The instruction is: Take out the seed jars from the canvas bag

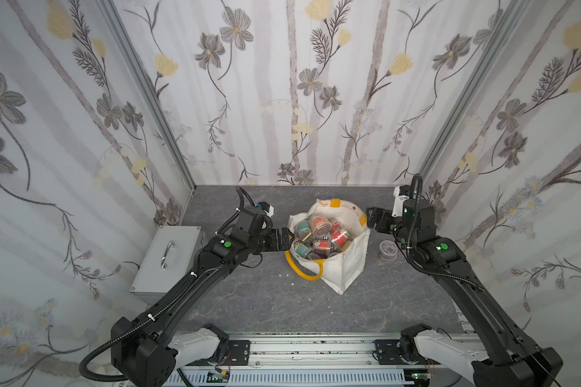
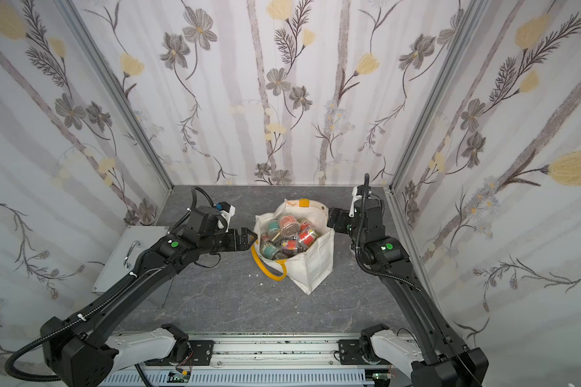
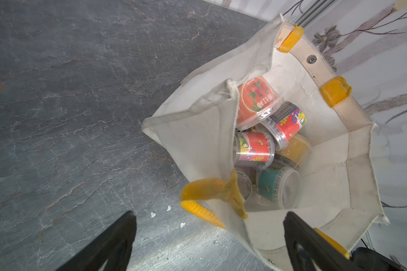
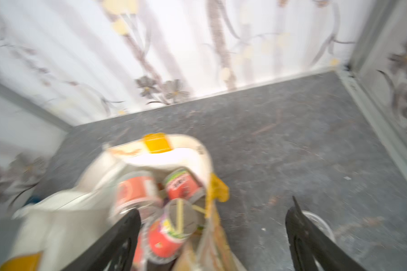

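A white canvas bag (image 1: 347, 271) with yellow handles holds several clear seed jars (image 3: 253, 149) with red, teal and orange labels. My left gripper (image 1: 286, 238) is open at the bag's left side, above its rim, with nothing between its fingers. My right gripper (image 1: 374, 218) is raised at the bag's upper right, its fingers apart and empty; its wrist view is blurred. A single clear jar (image 1: 388, 251) rests on the table to the right of the bag, below the right gripper.
A grey metal box (image 1: 151, 258) with a handle sits at the table's left. The back of the table (image 4: 271, 117) and the area in front of the bag are mostly clear. Patterned walls enclose the back and sides.
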